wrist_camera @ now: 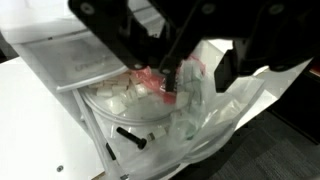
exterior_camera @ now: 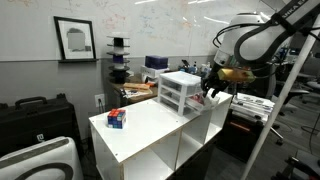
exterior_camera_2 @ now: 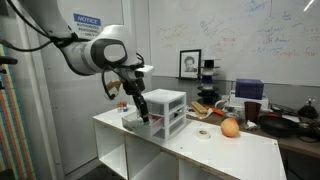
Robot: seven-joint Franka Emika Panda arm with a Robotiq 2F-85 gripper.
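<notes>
A white drawer unit point(exterior_camera: 180, 87) stands on the white counter, with a clear lower drawer point(wrist_camera: 95, 128) pulled out. In the wrist view, the drawer holds pale small pieces point(wrist_camera: 122, 93), red-and-clear wrapping point(wrist_camera: 152, 80), a black screw-like item point(wrist_camera: 131, 137) and crumpled clear plastic point(wrist_camera: 190, 122). My gripper reaches down into this drawer with its dark fingers apart, the red wrapping and plastic below and between them. Whether the fingertips touch any of it cannot be made out. In the second exterior view, the gripper point(exterior_camera_2: 143, 113) reaches down into the open drawer.
A red-and-blue box point(exterior_camera: 116, 118) sits on the left of the counter. An orange round object point(exterior_camera_2: 230, 127) and a roll of tape point(exterior_camera_2: 204, 134) lie beside the drawer unit. Much of the counter top point(exterior_camera_2: 235, 150) is bare.
</notes>
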